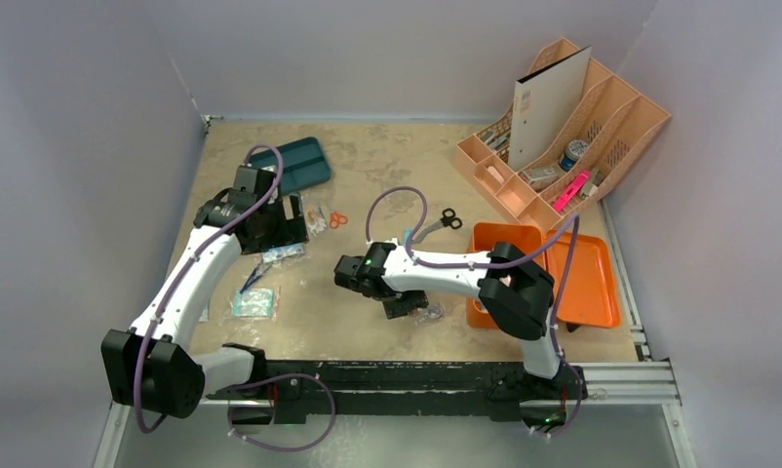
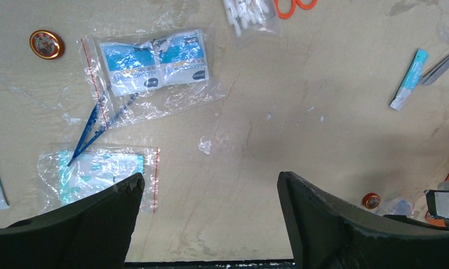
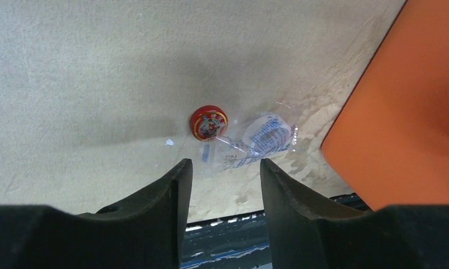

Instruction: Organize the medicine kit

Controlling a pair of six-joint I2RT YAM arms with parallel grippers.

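Note:
In the right wrist view a small red round tin [image 3: 209,122] lies on the table, touching a clear plastic bag with a white and blue item [image 3: 267,134] in it. My right gripper hangs above them, its fingers part open and empty. Over the left side my left gripper is wide open, holding nothing. Its view shows another round tin [image 2: 47,44], a bag of blue-white packets [image 2: 155,61], blue tweezers [image 2: 88,134], a bagged teal pack [image 2: 99,174] and a bag of cotton swabs [image 2: 246,12]. The orange kit box [image 1: 504,236] is partly hidden by my right arm.
The box's orange lid [image 1: 592,283] is open to the right. Orange scissors [image 1: 338,220], grey scissors [image 1: 438,224] and a teal strip [image 2: 410,78] lie on the table. A green tray [image 1: 304,161] and a peach organizer [image 1: 524,200] stand at the back. The table's front middle holds the red tin and the clear bag.

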